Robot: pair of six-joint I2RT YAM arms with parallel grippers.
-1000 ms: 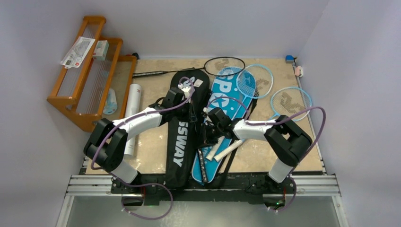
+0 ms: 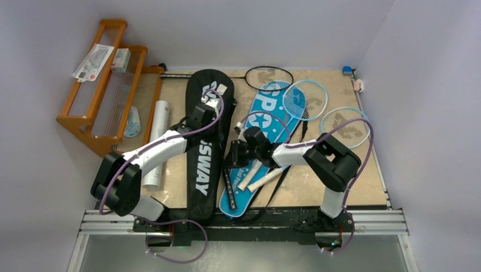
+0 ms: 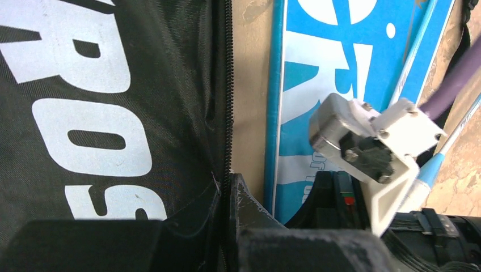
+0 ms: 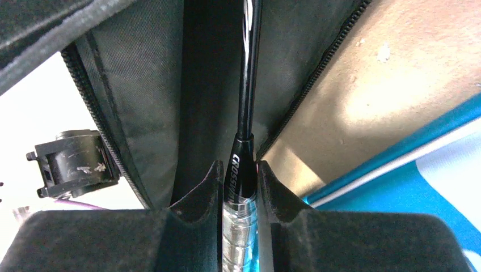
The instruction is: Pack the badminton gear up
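Note:
The long black bag (image 2: 203, 164) lies left of centre with white lettering. My left gripper is shut on its zipped edge (image 3: 228, 107). A black racket's handle (image 2: 229, 190) shows over the blue bag (image 2: 241, 205). My right gripper is closed around the cone above the handle, a finger on each side. In the right wrist view the racket's shaft (image 4: 248, 73) runs between the parted dark walls of the black bag (image 4: 144, 85); its head is hidden.
Another black racket (image 2: 269, 67) lies across the back. Two blue rackets, one with its head (image 2: 324, 96) over the blue bag's far end and one (image 2: 340, 110) farther right, lie on the table. A white tube (image 2: 161, 119) and wooden shelf (image 2: 85, 127) stand left. The front right table is clear.
The black bag, the blue bag and the racket handle have shifted left. My right gripper has moved left with the handle. The back racket's handle end has swung slightly toward the wall.

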